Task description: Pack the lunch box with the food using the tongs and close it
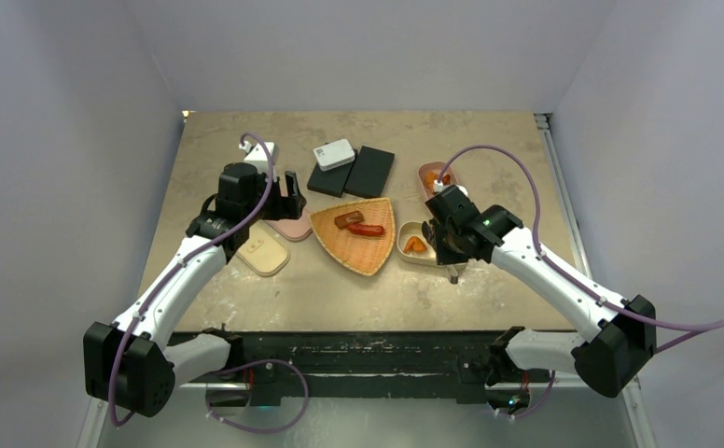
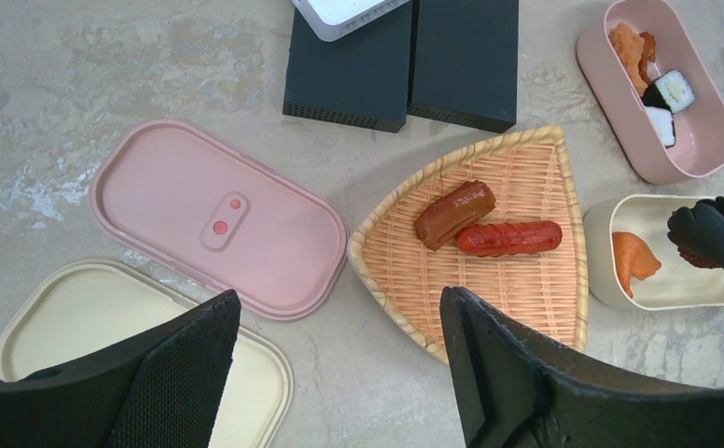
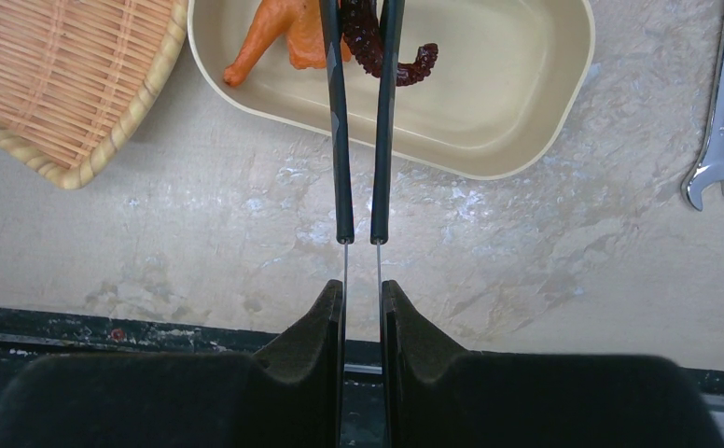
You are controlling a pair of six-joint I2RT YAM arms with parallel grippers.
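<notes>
In the right wrist view my right gripper is shut on black tongs (image 3: 382, 201). The tongs' arms straddle a dark red-brown curled food piece (image 3: 418, 67) over the cream box (image 3: 498, 163); whether they pinch it cannot be told. An orange drumstick-shaped piece (image 3: 263, 37) lies left of the tongs in that box. The woven basket (image 2: 405, 294) holds a brown sausage piece (image 2: 455, 215) and a red sausage (image 2: 509, 238). Fried pieces and white-and-black rolls fill part of the pink box (image 2: 619, 131). My left gripper hangs open and empty above the lids.
A pink lid (image 2: 274, 219) and a cream lid (image 2: 144, 359) lie on the left. Dark boxes (image 2: 466, 61) with a white device (image 2: 349, 11) stand at the back. A wrench (image 3: 720, 121) rests right of the cream box. The front middle table is clear.
</notes>
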